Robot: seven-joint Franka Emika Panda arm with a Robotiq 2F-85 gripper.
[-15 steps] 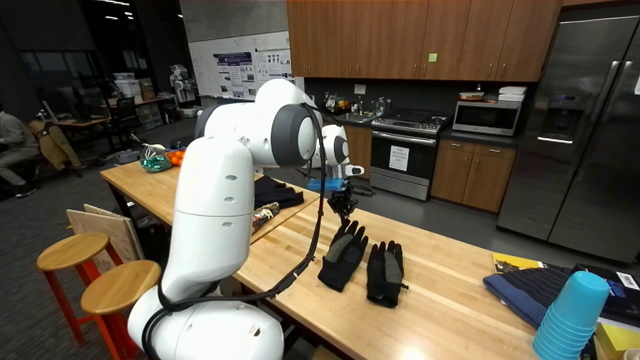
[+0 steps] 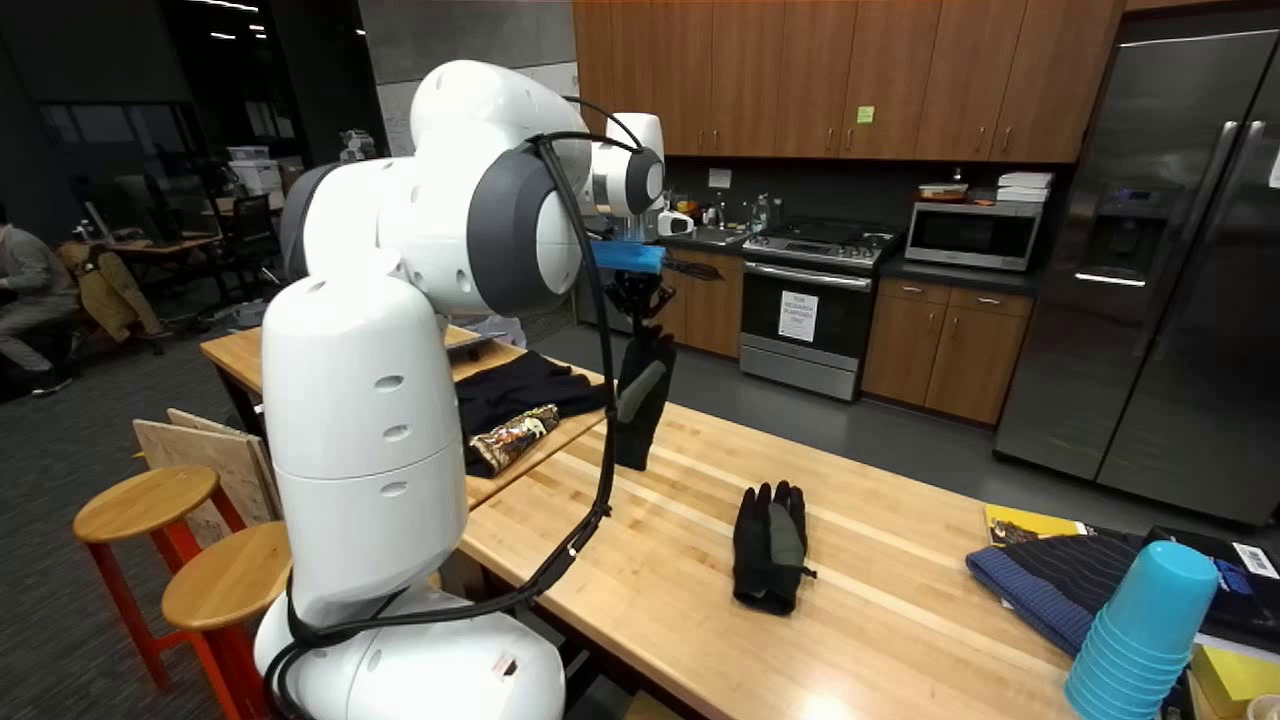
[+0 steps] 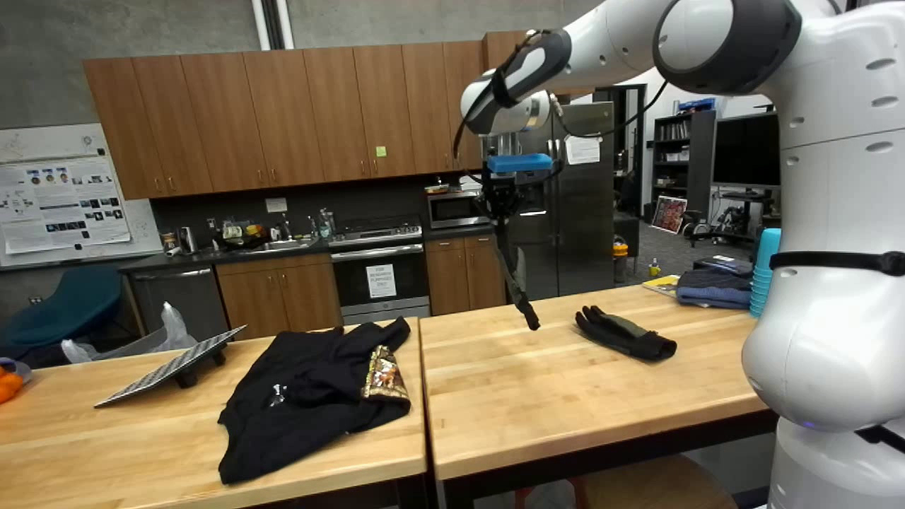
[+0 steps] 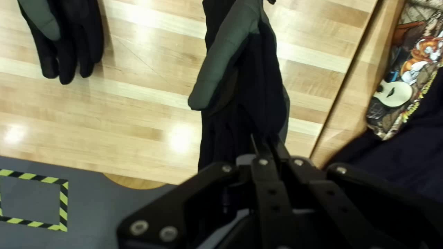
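One black glove with a grey thumb hangs down from my gripper, which is shut on its finger end. In the second exterior view the hanging glove is seen nearly edge-on, its cuff low over the table. The wrist view shows the held glove running up from the fingers; the fingertips are partly hidden by black cloth. A matching second glove lies flat on the table, with its fingers at the upper left of the wrist view.
Left of the seam between the tables lies a black garment with a patterned patch. Stacked blue cups and a dark knit hat stand at the right end. Bare wooden tabletop surrounds the lying glove.
The held glove was lying on the table beside the other one, with my gripper at its fingertips. It has been lifted clear and carried toward the black garment. The other glove has not moved.
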